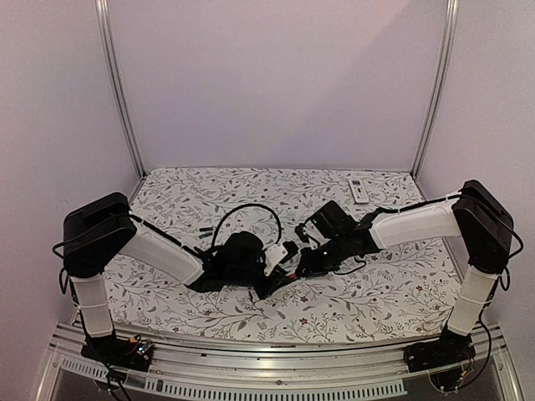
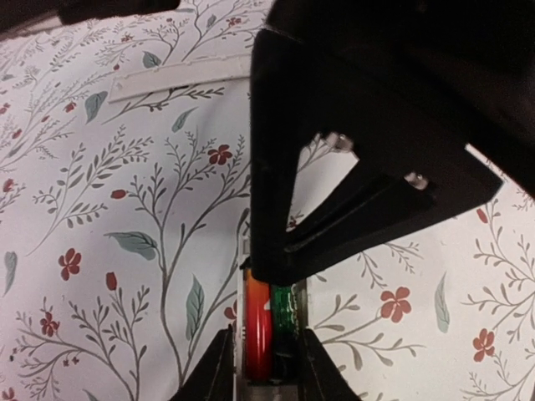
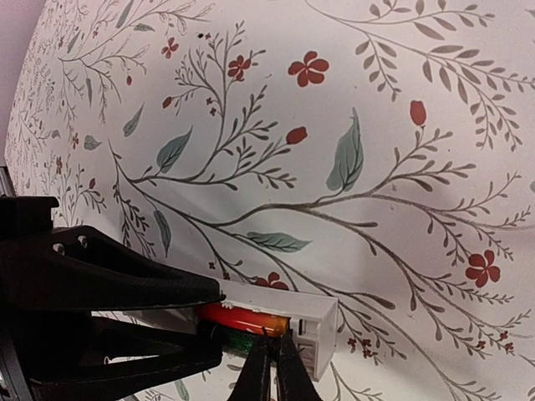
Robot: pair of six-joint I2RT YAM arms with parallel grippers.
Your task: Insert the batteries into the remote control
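Note:
The remote control (image 3: 322, 334) is pale, its open compartment facing up. An orange-red battery (image 2: 258, 326) and a dark green battery (image 2: 285, 309) lie side by side inside it. My left gripper has its fingers spread on either side of the remote; I cannot tell how firmly they touch it. From the right, my right gripper reaches over the compartment, shut, its tips at the end of the batteries. Nothing shows between those tips. In the top view both grippers, left (image 1: 278, 282) and right (image 1: 303, 271), meet and mostly hide the remote.
A white elongated device (image 1: 358, 190) lies at the back right. Small dark items (image 1: 206, 231) lie on the left of the floral cloth. A black cable (image 1: 247, 206) arches over the left arm. The cloth's front right is clear.

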